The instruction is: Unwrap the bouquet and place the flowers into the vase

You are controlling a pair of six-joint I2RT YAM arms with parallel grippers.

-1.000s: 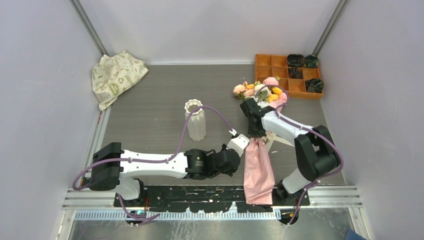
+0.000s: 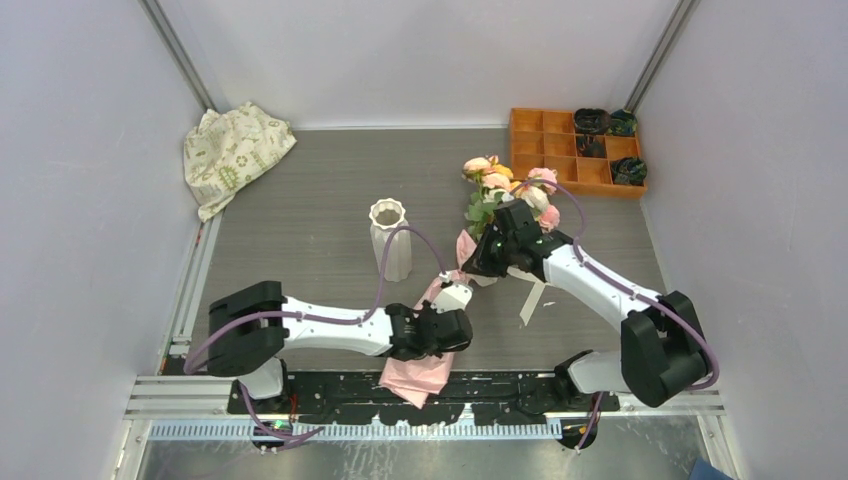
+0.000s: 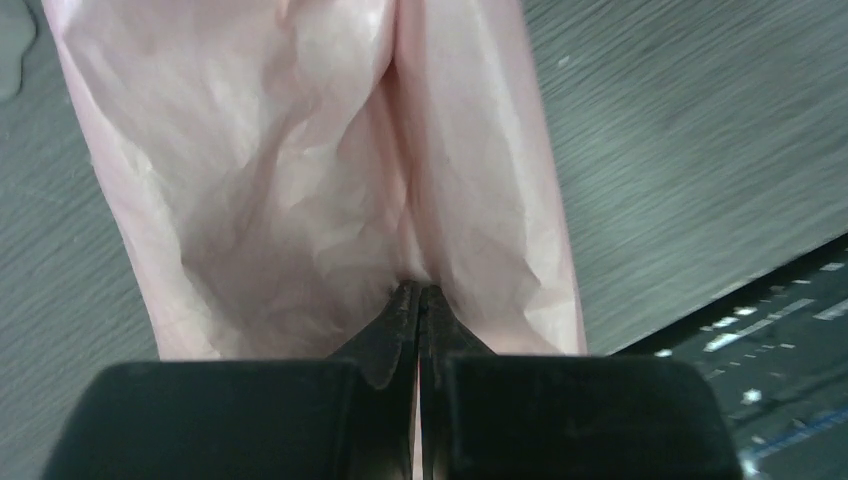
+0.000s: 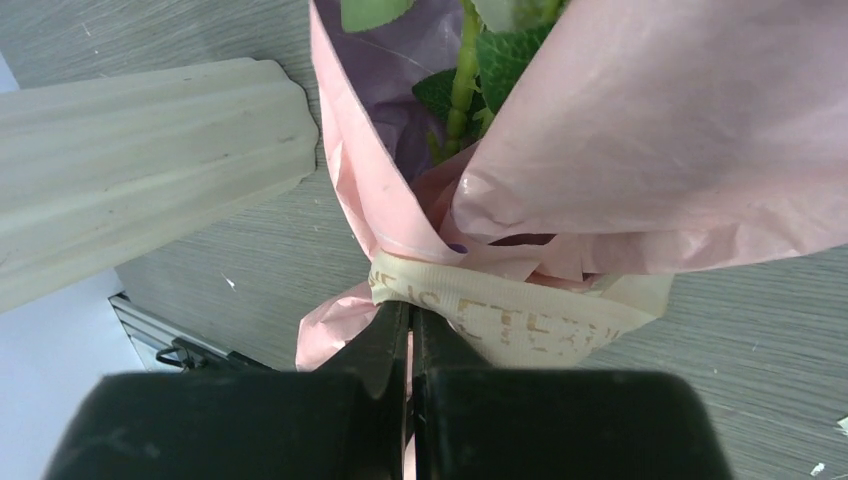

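The bouquet of pink, yellow and white flowers lies to the right of the upright white vase. Its stems are bound in pink wrapping by a cream ribbon with lettering. My right gripper is shut on the wrapping at the ribbon's left end. The long tail of pink wrapping stretches toward the table's front, beneath my left gripper. That gripper is shut, its tips touching the wrapping where a crease runs to them; whether a thin fold is pinched cannot be seen.
An orange compartment tray with dark items stands at the back right. A patterned cloth bag lies at the back left. The ribbon's pale loose end hangs in front of the bouquet. Clear table surrounds the vase's left side.
The wrapping's tail has swung left from in front of the right arm. My right gripper moved left with the bouquet's bound end; the flower heads shifted and turned. My left gripper drew slightly left.
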